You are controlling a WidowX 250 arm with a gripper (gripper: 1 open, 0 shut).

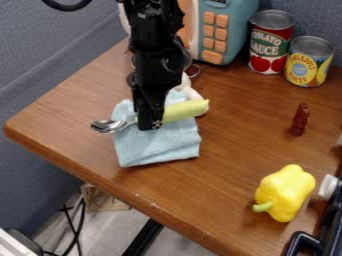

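My black gripper (150, 114) is down over a folded light blue cloth (158, 150) on the wooden table, at the upper part of the cloth. A silver spoon (107, 126) sticks out to the left of the gripper, and its pale yellow-green handle lies to its right across the cloth. The fingertips are dark and overlap these things, so whether they are shut on anything is unclear. A white object behind is mostly hidden.
A yellow pepper (283, 192), a small brown bottle (299, 120), two cans (270, 45) and a teal toy appliance (227, 30) surround the right and back. Black items sit at the right edge. The table's left part (67, 120) is clear.
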